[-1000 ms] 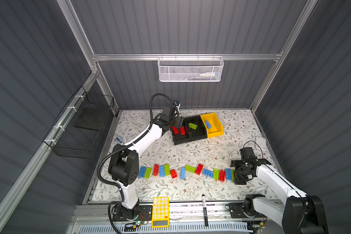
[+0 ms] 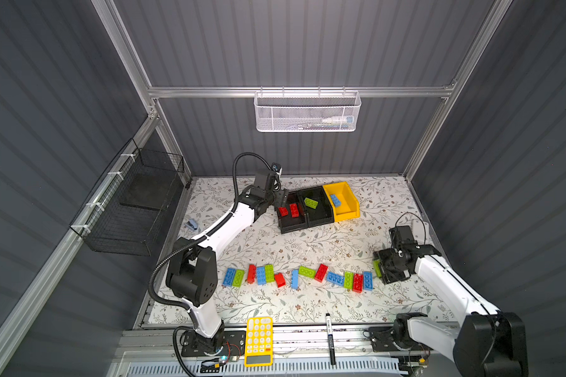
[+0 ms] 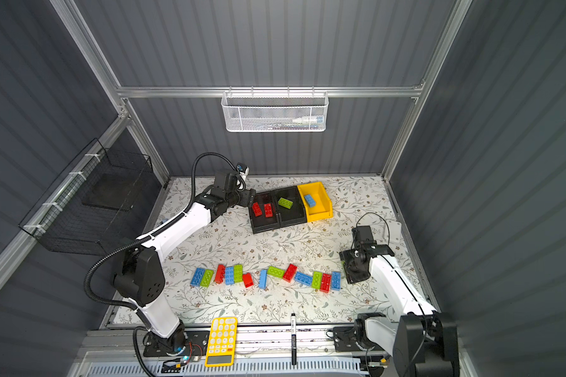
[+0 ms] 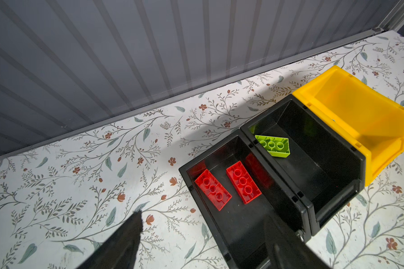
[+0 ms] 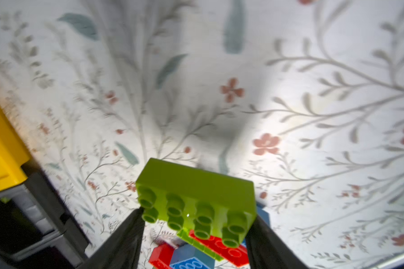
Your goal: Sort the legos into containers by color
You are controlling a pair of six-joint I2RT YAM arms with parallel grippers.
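Note:
Three bins stand at the back: a black bin (image 4: 255,224) with two red bricks (image 4: 243,181), a middle black bin (image 4: 321,183) with a green brick (image 4: 272,146), and a yellow bin (image 4: 386,130) with a blue brick (image 3: 309,200). My left gripper hangs open beside the left bin, nothing between its blurred fingers. My right gripper is shut on a green brick (image 5: 195,183), held above the table at the right. Red, green and blue bricks (image 2: 320,272) lie in a loose row along the front.
A white mesh basket (image 2: 276,113) hangs on the back wall, a black wire basket (image 2: 107,232) on the left wall. A yellow calculator (image 2: 259,341) and a pen (image 2: 330,339) lie at the front rail. The table's middle is clear.
My right gripper has lifted the green brick from the right end of the row and moved back. The left arm has shifted left, away from over the bins.

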